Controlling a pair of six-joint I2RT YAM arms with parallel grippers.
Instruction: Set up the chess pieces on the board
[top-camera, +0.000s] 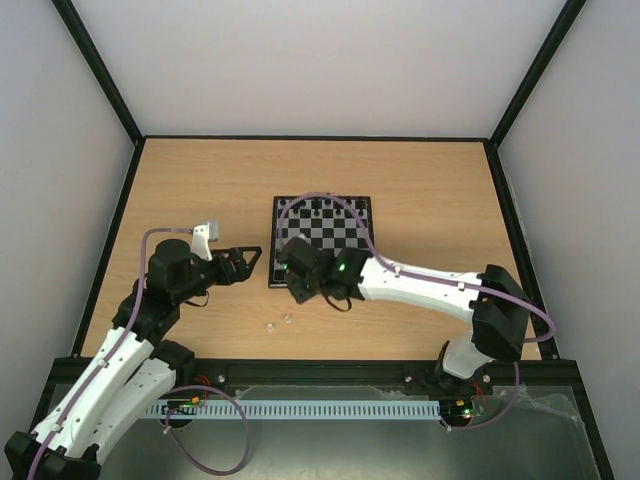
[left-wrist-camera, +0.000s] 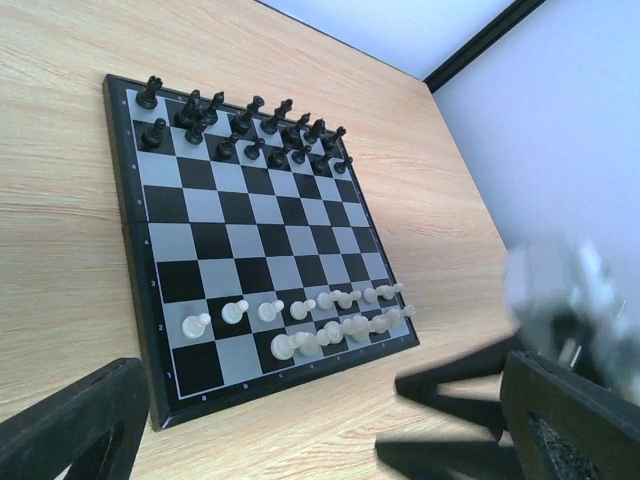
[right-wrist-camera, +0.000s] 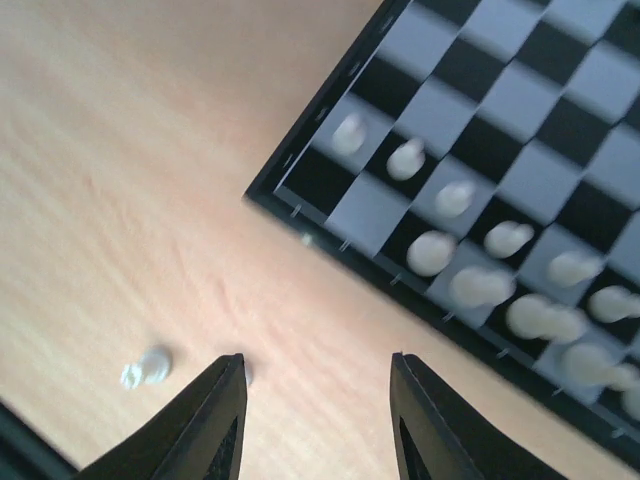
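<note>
The chessboard (left-wrist-camera: 230, 215) carries black pieces (left-wrist-camera: 243, 124) along its far side and white pieces (left-wrist-camera: 269, 310) along the near side. Two loose white pieces (right-wrist-camera: 153, 365) lie on the table off the board, one partly hidden by a right fingertip in the right wrist view. My left gripper (top-camera: 250, 260) stands open left of the board, nothing between its fingers. My right gripper hangs over the table at the board's near edge, fingers apart and empty; in the left wrist view it is blurred at the right.
The wooden table (top-camera: 190, 170) is clear behind and to either side of the board. A small grey object (top-camera: 208, 228) shows by the left arm. Dark frame rails and walls border the table.
</note>
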